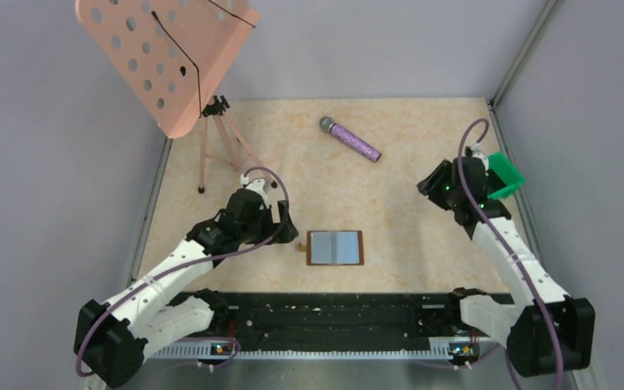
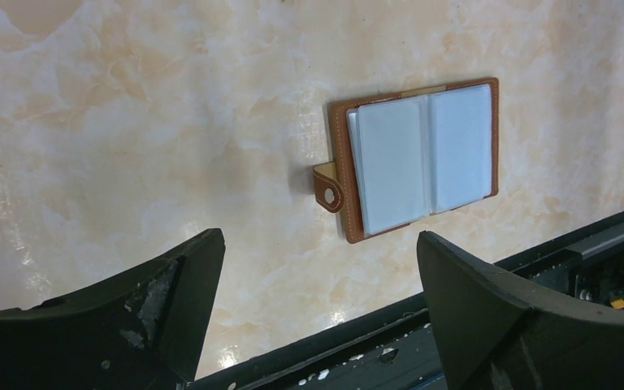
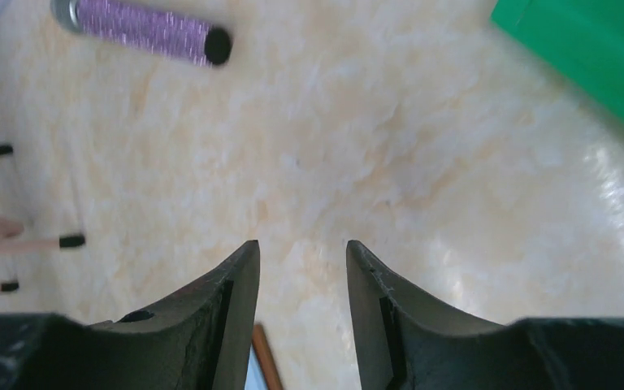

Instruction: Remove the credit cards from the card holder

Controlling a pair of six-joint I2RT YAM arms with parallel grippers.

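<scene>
An opened brown card holder (image 2: pixel 422 158) with clear bluish sleeves lies flat on the table, its snap tab toward the left. In the top view the same card holder (image 1: pixel 335 248) is near the front edge. My left gripper (image 1: pixel 291 221) hovers just left of it, and in its wrist view the fingers stand wide apart with bare table between them. My right gripper is part open and empty, over the right side of the table. Only a corner of the card holder (image 3: pixel 266 357) shows in the right wrist view. I cannot make out single cards in the sleeves.
A green bin (image 1: pixel 506 172) stands at the right edge, partly hidden by the right arm. A purple glittery microphone (image 1: pixel 356 142) lies at the back. The pink tripod (image 1: pixel 226 138) stands at the back left. The table's middle is clear.
</scene>
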